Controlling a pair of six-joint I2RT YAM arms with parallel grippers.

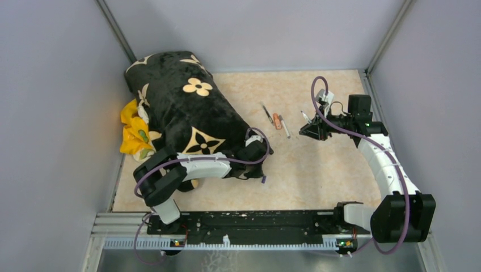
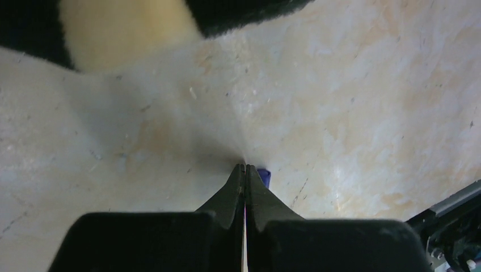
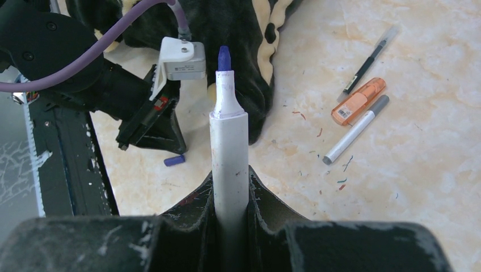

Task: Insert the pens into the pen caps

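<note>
In the right wrist view my right gripper is shut on an uncapped white marker [image 3: 230,147], held upright with its blue tip up. My left gripper is shut and low at the table, its fingertips touching or just beside a small blue cap [image 2: 264,177], partly hidden behind them; nothing shows clearly between the fingers. In the top view the cap [image 1: 264,179] lies near the front of the table, beside the left gripper.
A grey-capped marker [image 3: 354,131], an orange object [image 3: 357,102] and a black pen [image 3: 366,66] lie behind. A black patterned blanket [image 1: 181,107] covers the left side. The right of the tabletop [image 1: 334,170] is clear.
</note>
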